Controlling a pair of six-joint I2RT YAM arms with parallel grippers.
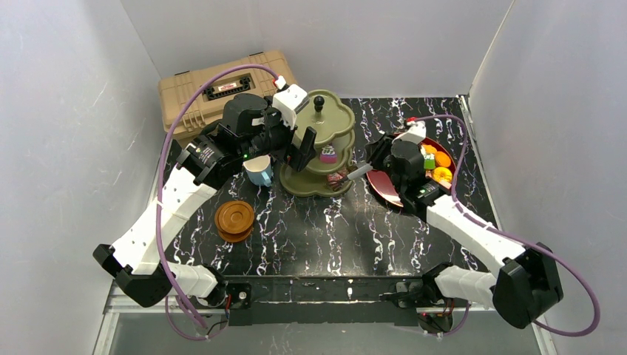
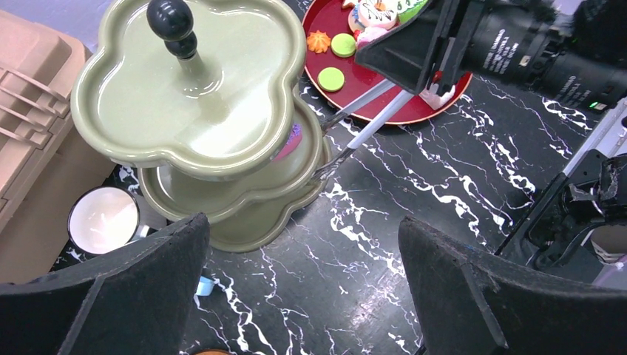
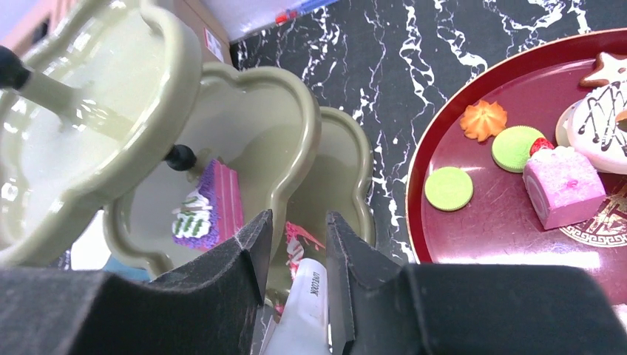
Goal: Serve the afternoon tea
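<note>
A green three-tier stand (image 1: 325, 111) stands at the back centre, with a purple cake piece (image 3: 207, 203) on its middle tier. My right gripper holds silver tongs (image 3: 299, 307) between its fingers, their tips reaching over the lower tier at a reddish-pink pastry (image 3: 296, 244), partly hidden. My left gripper hangs open above the stand's front left, nothing between its fingers. A red tray (image 3: 503, 237) of macarons, cakes and cookies lies to the right.
A tan case (image 1: 185, 96) fills the back left. A mug (image 1: 259, 170) is left of the stand, wooden coasters (image 1: 234, 218) in front of it. The front middle of the marble table is clear.
</note>
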